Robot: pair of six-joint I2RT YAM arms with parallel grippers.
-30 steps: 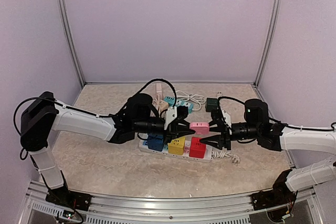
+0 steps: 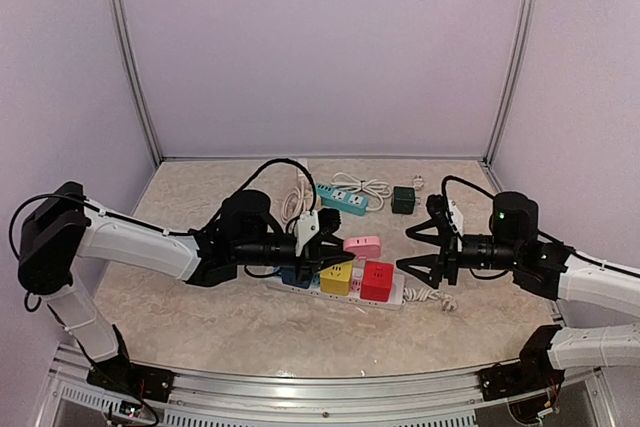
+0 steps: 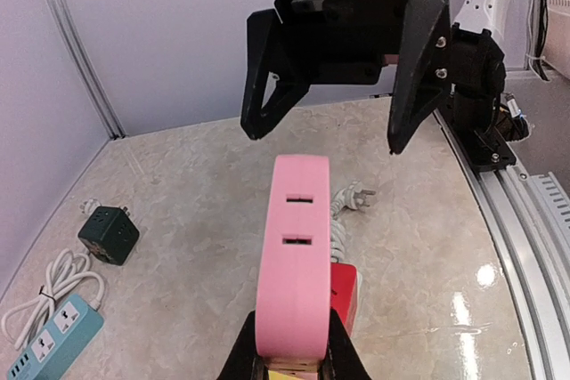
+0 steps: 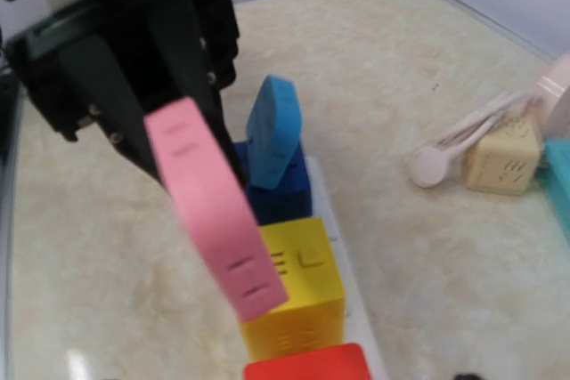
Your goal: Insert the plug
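Note:
The pink plug [image 2: 362, 246] is in the air above the strip, in line with my left gripper [image 2: 335, 247]. In the left wrist view the black fingers [image 3: 239, 353] close on the plug's lower end, and its slotted face [image 3: 296, 229] points up. My right gripper [image 2: 425, 252] stands open to the right of the plug, apart from it, nothing between its fingers. Below lies a white power strip [image 2: 398, 293] bearing a yellow block [image 2: 336, 278], a red block [image 2: 377, 282] and a dark blue block [image 2: 296, 275], partly hidden by the left gripper.
A light blue plug [image 4: 274, 131] shows by the dark blue block in the right wrist view. Farther back lie a teal strip [image 2: 342, 198] with a white cord and a dark green cube [image 2: 403, 200]. A coiled cord [image 2: 430, 296] lies right of the strip. The front table is clear.
My right gripper has backed off to the right, away from the pink plug, and opened wider. The left gripper has shifted slightly left with the plug and slightly down in the view.

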